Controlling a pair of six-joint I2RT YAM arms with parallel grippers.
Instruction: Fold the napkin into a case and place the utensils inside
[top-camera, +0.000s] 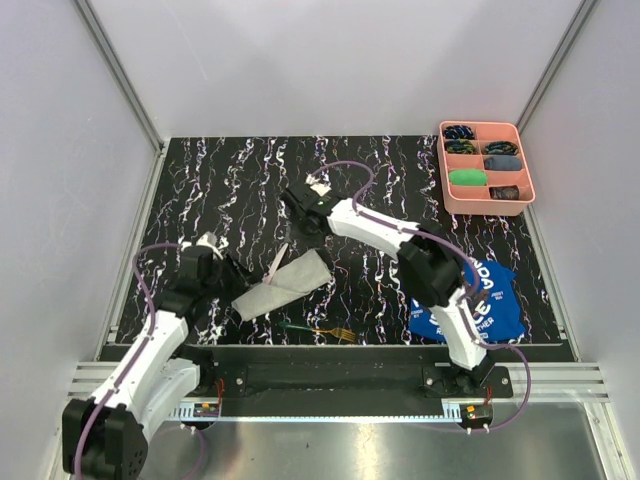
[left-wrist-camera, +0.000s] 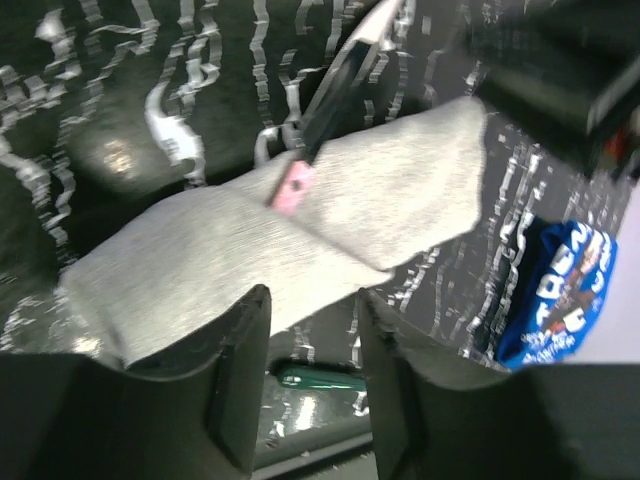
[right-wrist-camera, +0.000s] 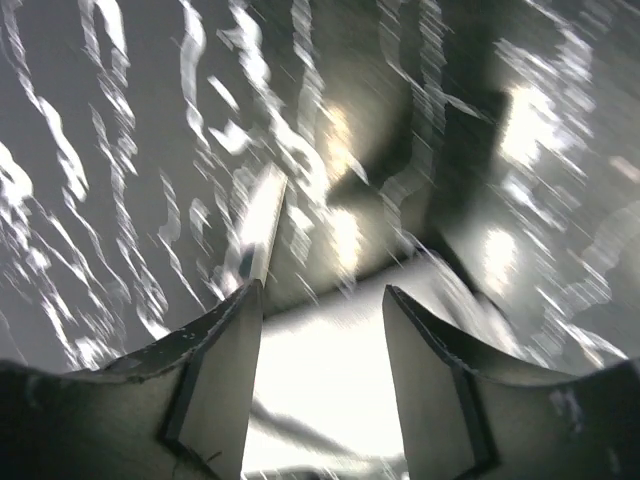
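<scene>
The grey napkin (top-camera: 290, 283) lies folded at a slant on the table, a fold line crossing it in the left wrist view. A knife (top-camera: 277, 260) with a pink end (left-wrist-camera: 293, 187) is tucked partly under that fold, and its blade sticks out past the napkin's far edge. Below the napkin rests a fork (top-camera: 325, 330) with a green handle (left-wrist-camera: 318, 378). Over the napkin's left end, my left gripper is part open with nothing visible between its fingers. My right gripper stands open above the far edge, clear of the cloth.
A pink compartment box (top-camera: 487, 205) with rolled cloths stands at the back right. Blue printed cloth (top-camera: 490, 305) lies at the right, partly beneath the right arm. The back left of the table is bare.
</scene>
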